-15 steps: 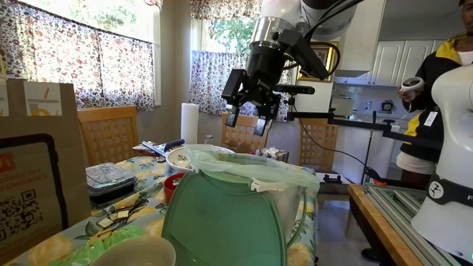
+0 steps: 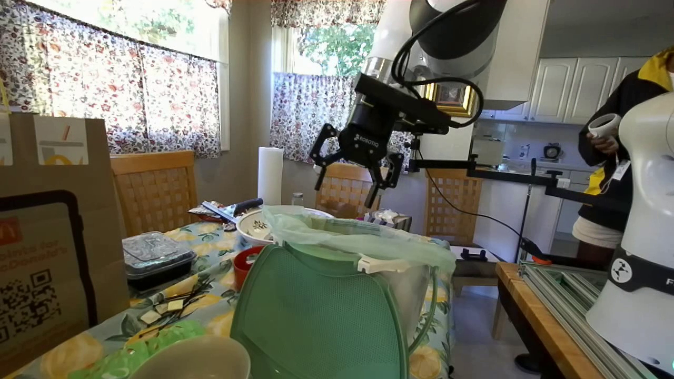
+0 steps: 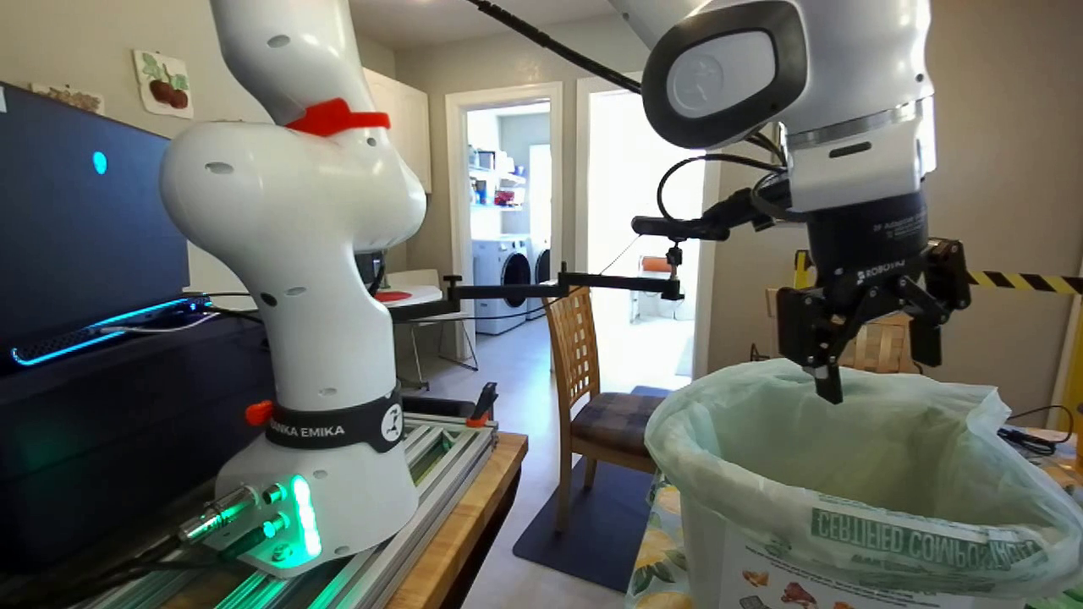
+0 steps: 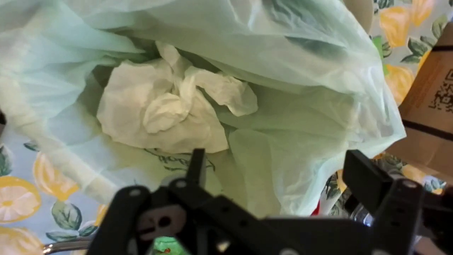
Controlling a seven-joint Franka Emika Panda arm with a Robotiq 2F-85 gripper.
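My gripper point(image 2: 344, 192) is open above the green bin point(image 2: 319, 309), its fingers spread wide with nothing between them. In exterior view 2, one finger point(image 3: 829, 382) hangs just over the rim of the pale green liner bag point(image 3: 711, 416). The wrist view looks down into the bag, where crumpled white paper point(image 4: 165, 102) lies inside, beyond the fingertips. Part of the bag's bottom is hidden by folds of the liner.
Around the bin stand a brown paper bag point(image 2: 57, 240), a black container with clear lid point(image 2: 157, 256), a red cup point(image 2: 241, 268), a white bowl point(image 2: 253, 230) and a paper towel roll point(image 2: 270, 176). A pale bowl point(image 2: 196, 360) sits in front. Above the bin is free room.
The gripper has turned, and its fingers still point down, spread wide over the bin. The person at the right has shifted. Objects on the table look unmoved.
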